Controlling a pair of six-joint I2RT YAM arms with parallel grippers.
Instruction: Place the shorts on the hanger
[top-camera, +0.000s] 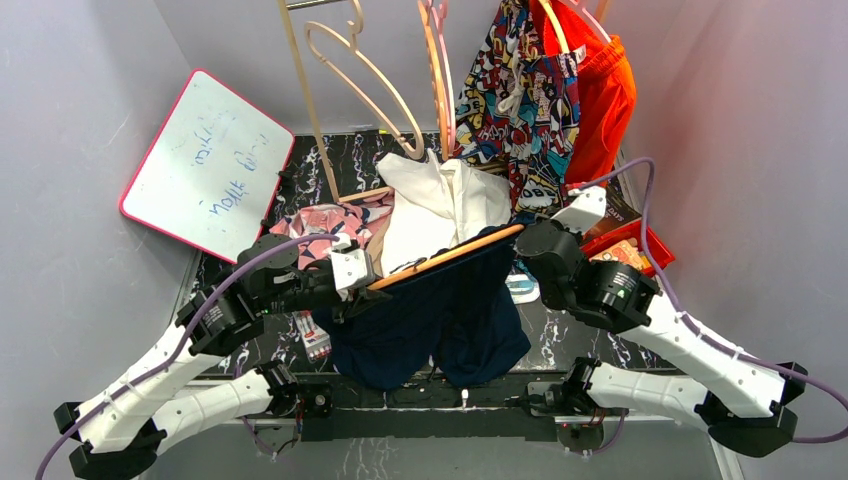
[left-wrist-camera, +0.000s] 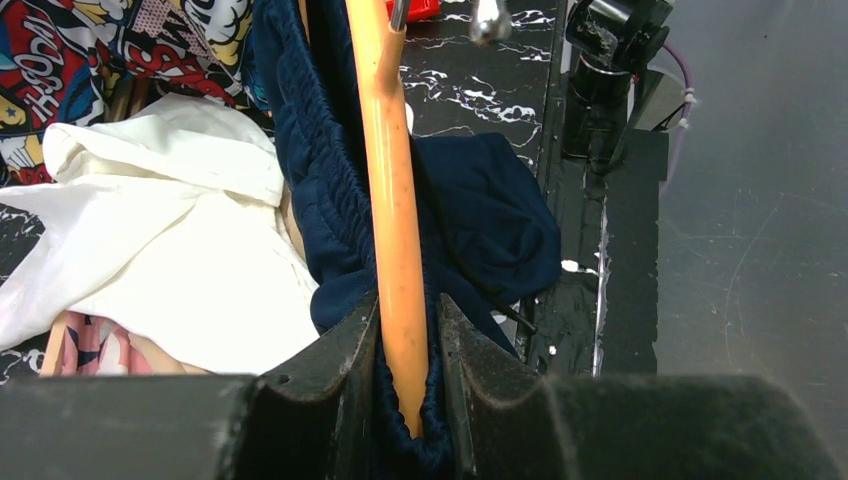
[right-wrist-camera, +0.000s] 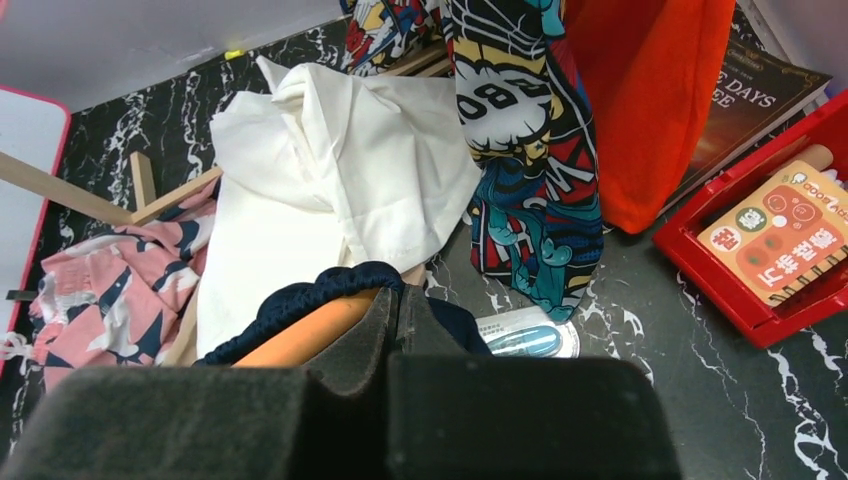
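Observation:
Navy shorts (top-camera: 420, 330) hang from an orange hanger (top-camera: 450, 255), whose bar runs inside the gathered waistband. My left gripper is shut on the bar and waistband at the hanger's left end; the bar (left-wrist-camera: 390, 190) stretches away from it in the left wrist view. My right gripper is shut at the other end, right up against the waistband (right-wrist-camera: 320, 285); whether any cloth is between its fingertips is hard to tell.
Behind lie white cloth (top-camera: 440, 200) and pink patterned cloth (top-camera: 320, 220). Patterned and orange shorts (top-camera: 600, 110) hang on a rack with empty hangers. A whiteboard (top-camera: 200, 160) stands left; a red box (right-wrist-camera: 700, 260) sits right.

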